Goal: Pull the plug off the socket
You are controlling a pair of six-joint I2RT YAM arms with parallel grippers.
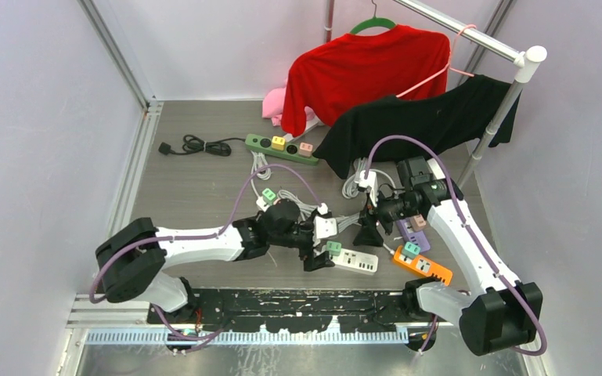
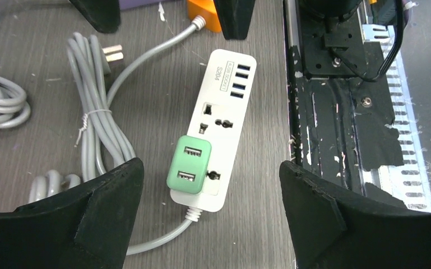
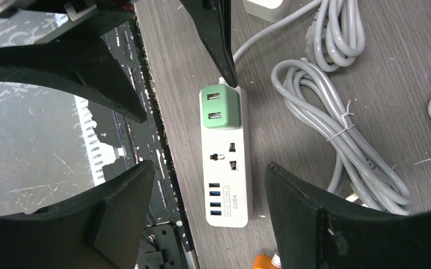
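A white power strip (image 1: pixel 356 261) lies near the front edge with a green plug (image 1: pixel 333 247) seated at its left end; in the left wrist view the green plug (image 2: pixel 189 163) has two USB ports on top, as does the green plug (image 3: pixel 219 106) in the right wrist view. My left gripper (image 1: pixel 316 249) hangs open just over that left end of the strip, its fingers either side of the plug in its wrist view. My right gripper (image 1: pixel 369 229) is open, raised above and behind the strip's right part. Neither gripper has anything between its fingers.
An orange strip (image 1: pixel 424 269) and a purple strip lie to the right, a green strip (image 1: pixel 262 143) at the back. Coiled grey cables (image 2: pixel 95 101) lie behind the white strip. Hanging shirts and a rack post (image 1: pixel 497 117) crowd the back right. Bare table lies at the left.
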